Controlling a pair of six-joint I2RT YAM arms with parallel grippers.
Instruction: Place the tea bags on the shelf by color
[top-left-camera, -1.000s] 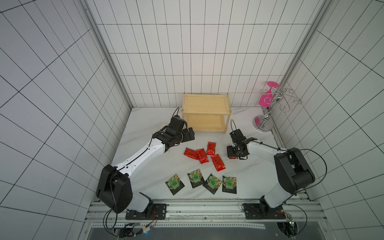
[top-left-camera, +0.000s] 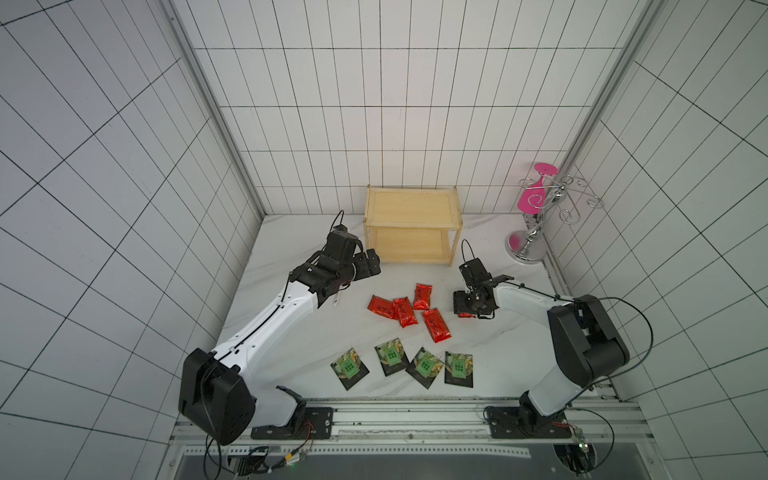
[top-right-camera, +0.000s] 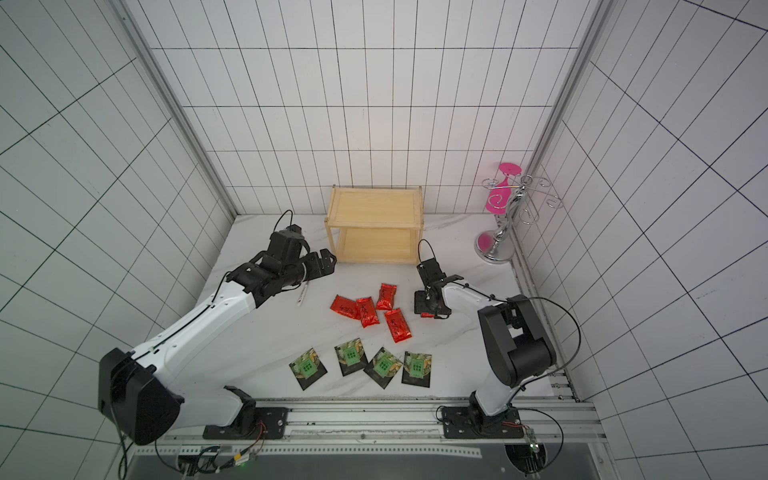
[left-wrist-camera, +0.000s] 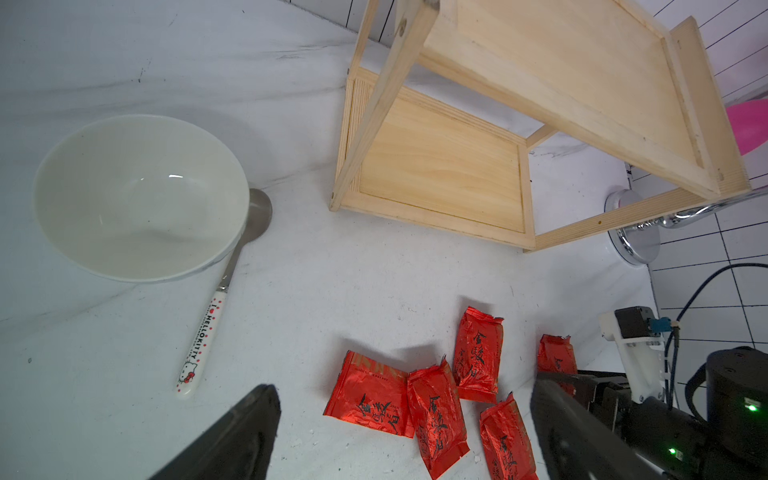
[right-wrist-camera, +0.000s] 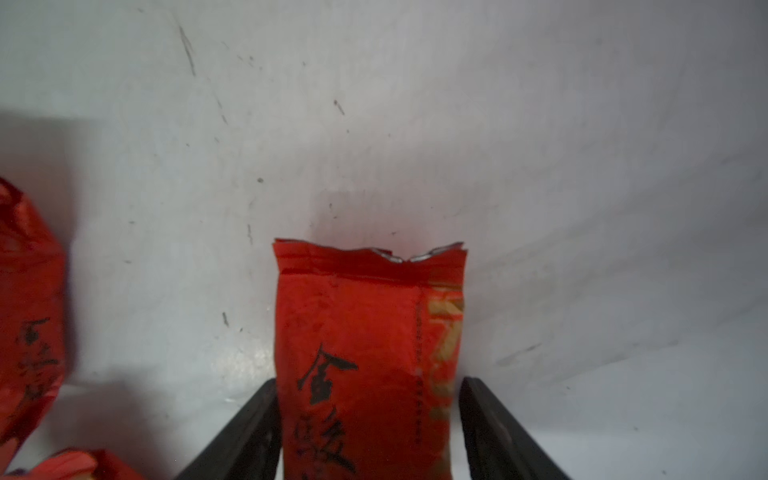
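Note:
Several red tea bags (top-left-camera: 436, 324) lie mid-table; several green ones (top-left-camera: 459, 366) lie along the front edge. An empty two-level wooden shelf (top-left-camera: 412, 206) stands at the back. My left gripper hangs open above the table, left of the shelf front, holding nothing. My right gripper is low over the rightmost red tea bag (right-wrist-camera: 368, 344), with a fingertip at each side of it in the right wrist view; whether they grip it is unclear.
A white bowl (left-wrist-camera: 136, 192) and a spoon (left-wrist-camera: 208, 336) are at the left, mostly hidden by my left arm in the top views. A chrome stand (top-left-camera: 526, 244) with a pink cup stands back right.
Since a second ago my left arm has drawn back leftward.

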